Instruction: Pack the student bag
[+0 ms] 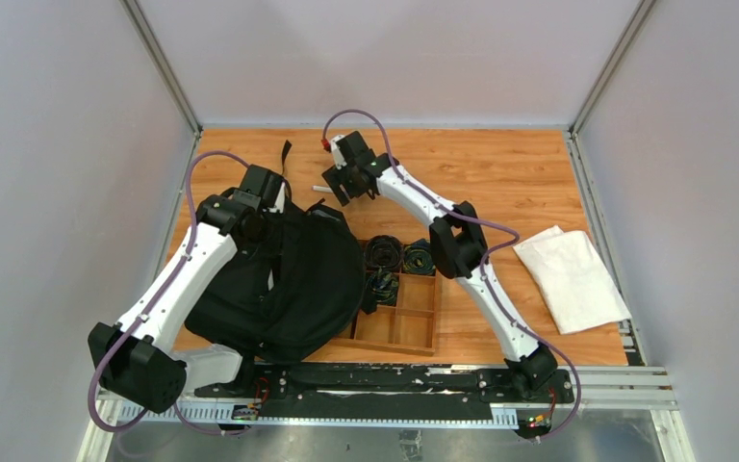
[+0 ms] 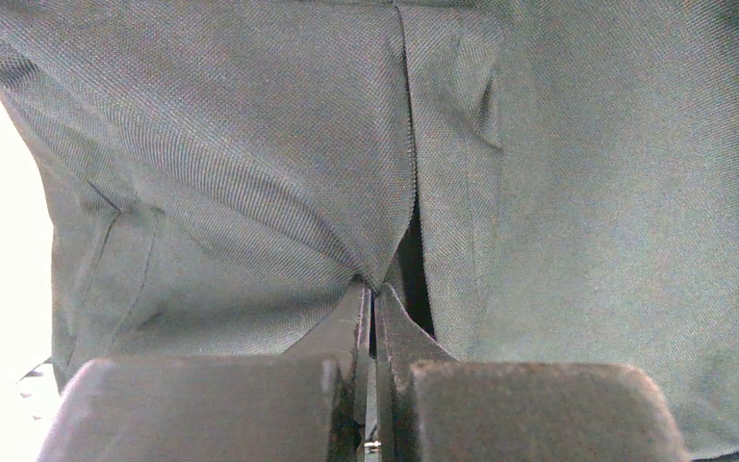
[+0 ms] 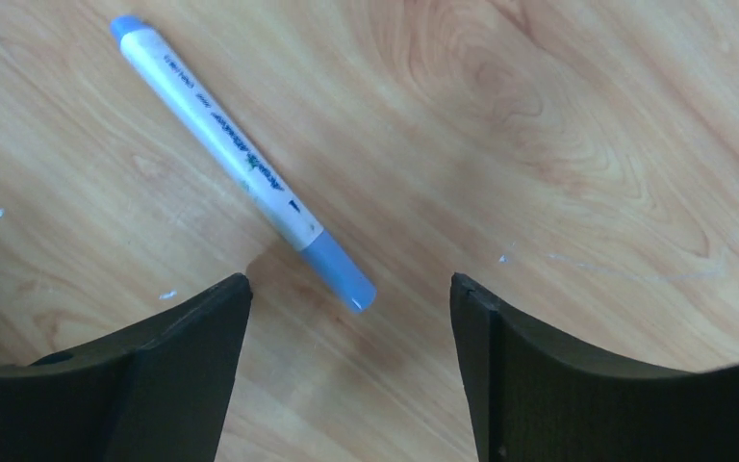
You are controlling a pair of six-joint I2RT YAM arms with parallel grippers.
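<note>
A black bag (image 1: 319,279) lies slumped on the left of the table. My left gripper is shut at its opening, and folds of the dark cloth (image 2: 250,164) run together right at the fingertips, pinched between them. Toward the back of the table rests a white marker with blue ends (image 3: 221,140), seen in the top view as a short pale stick (image 1: 321,189). Over its near end my right gripper stands open. One blue end lies between the two spread fingers, touching neither.
A wooden divided box (image 1: 414,329) sits right of the bag, with coiled dark cables (image 1: 383,252) in several compartments and others empty. A white cloth (image 1: 573,279) lies at the right. Bare wood is free at the back right.
</note>
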